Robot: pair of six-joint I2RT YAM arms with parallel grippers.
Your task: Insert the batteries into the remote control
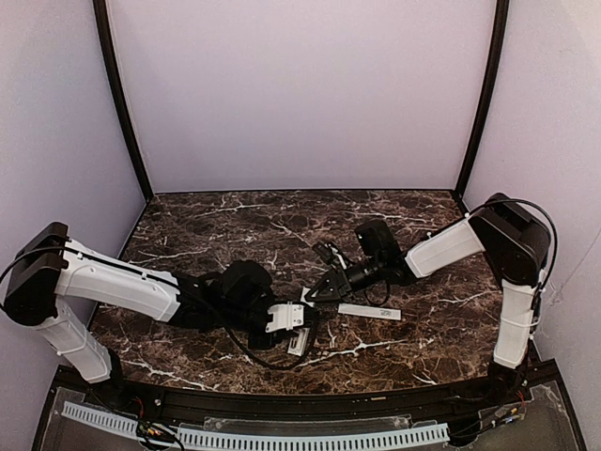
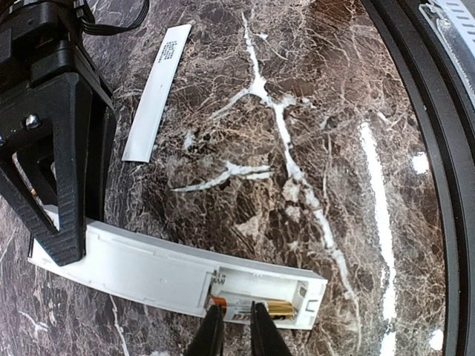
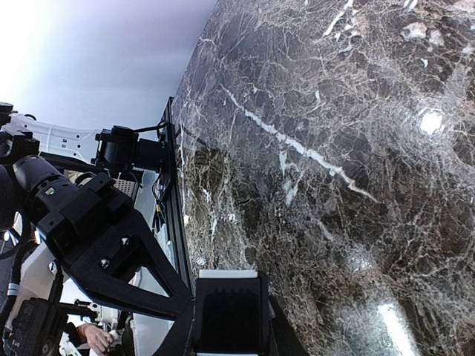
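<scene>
The white remote control [image 2: 141, 267] lies across the lower left wrist view, its battery compartment exposed, with one battery [image 2: 252, 308] lying along the compartment's near side. My right gripper is shut on the remote's far end; in the top view it reaches in from the right. My left gripper is over the compartment, its dark fingertips at the battery, part open; whether they touch it I cannot tell. The white battery cover [image 2: 156, 96] lies apart on the table, to the right of the remote in the top view [image 1: 369, 311].
The marble table [image 1: 207, 225] is clear at the back and around the cover. Its front edge has a black rail [image 1: 310, 404] with a perforated strip beyond. White walls stand at the back and both sides.
</scene>
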